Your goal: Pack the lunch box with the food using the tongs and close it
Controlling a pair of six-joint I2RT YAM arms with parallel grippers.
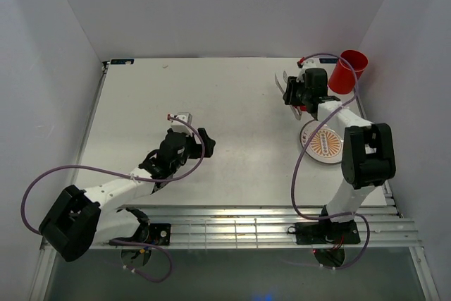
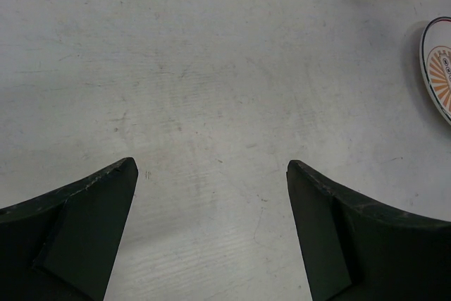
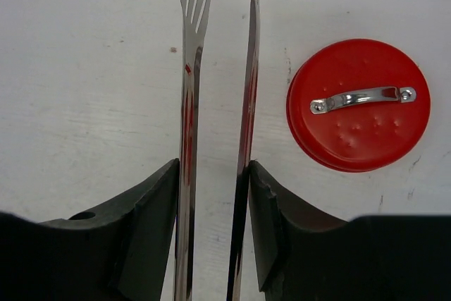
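Note:
My right gripper is shut on a pair of steel tongs (image 3: 188,103), fork-ended on one arm, pointing away over the table. To their right in the right wrist view lies a red lid (image 3: 352,132) with a steel handle. In the top view this gripper is at the back right, above the lid and near a white plate (image 1: 322,144) with an orange pattern. My left gripper stands open over bare table at centre left, its fingers wide apart with nothing between them.
A red cylindrical container (image 1: 347,70) stands in the back right corner, close to the side wall. The left and middle of the white table (image 1: 141,89) are clear. Grey walls border the back and both sides.

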